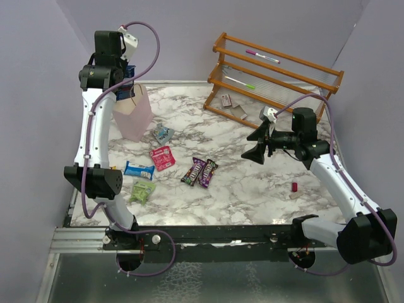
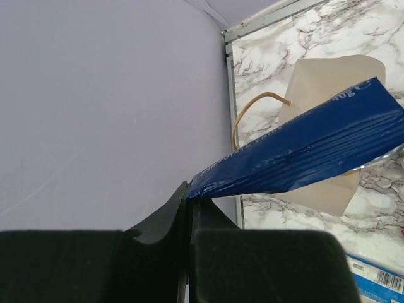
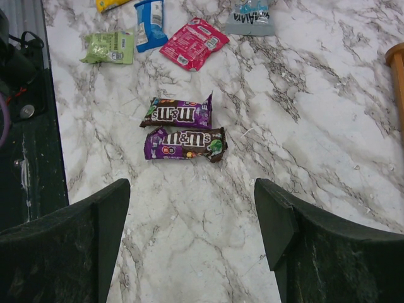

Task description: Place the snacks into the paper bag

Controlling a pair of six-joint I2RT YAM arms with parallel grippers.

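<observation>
The paper bag (image 1: 137,117) stands at the back left, partly hidden by my left arm. My left gripper is above it, shut on the edge of a dark blue snack packet (image 2: 297,142) that sticks out over the bag. Two M&M packets (image 1: 192,172) (image 3: 185,144) lie mid-table, with a red packet (image 1: 161,158), a blue packet (image 1: 139,170), a green packet (image 1: 141,192) and a pale blue pouch (image 1: 162,134) to their left. My right gripper (image 1: 260,144) hangs open and empty over the right side.
A wooden rack (image 1: 271,85) with markers stands at the back right. A small red object (image 1: 294,187) lies at the front right. Walls border the table at left and right. The middle front is clear.
</observation>
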